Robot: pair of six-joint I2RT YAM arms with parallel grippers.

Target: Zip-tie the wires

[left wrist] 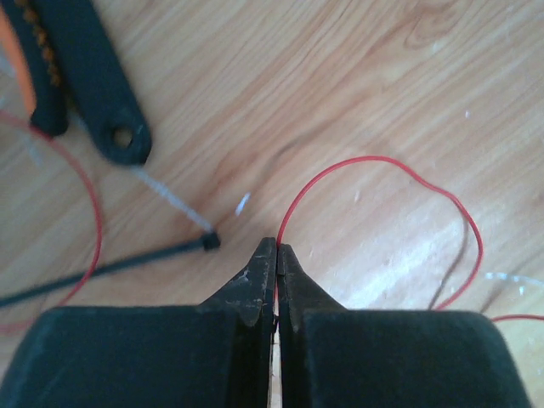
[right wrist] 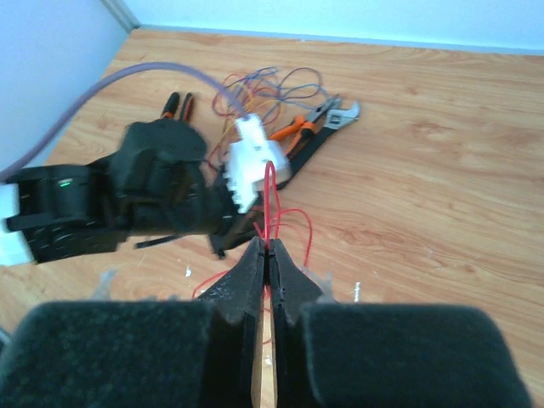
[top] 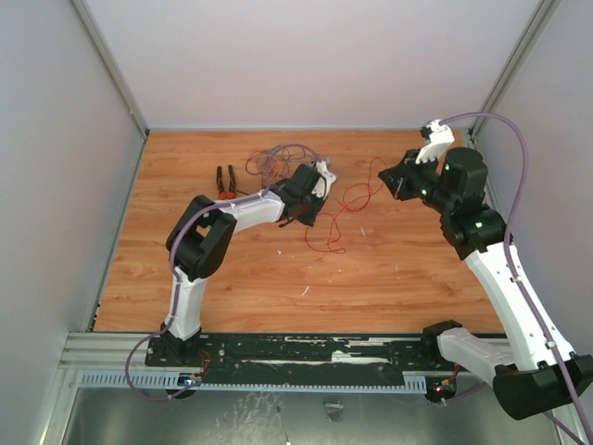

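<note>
A thin red wire [left wrist: 380, 159] runs up out of the closed tips of my left gripper, which is shut on it just above the table. In the right wrist view, my right gripper is also closed, and a loop of red wire [right wrist: 269, 174] is pinched at its tips. From the top, loose red wire [top: 331, 248] lies curled on the table between the two arms. The right gripper [top: 395, 191] is at the table's right side. A black zip tie [left wrist: 127, 260] appears blurred left of the left fingers.
Behind the left arm lie a bundle of coloured wires [right wrist: 274, 87], an adjustable wrench [right wrist: 338, 119] and orange-handled pliers [right wrist: 293, 129]. Another black-handled tool [top: 226, 182] lies at the left. Wood is bare across the front of the table [top: 278, 297].
</note>
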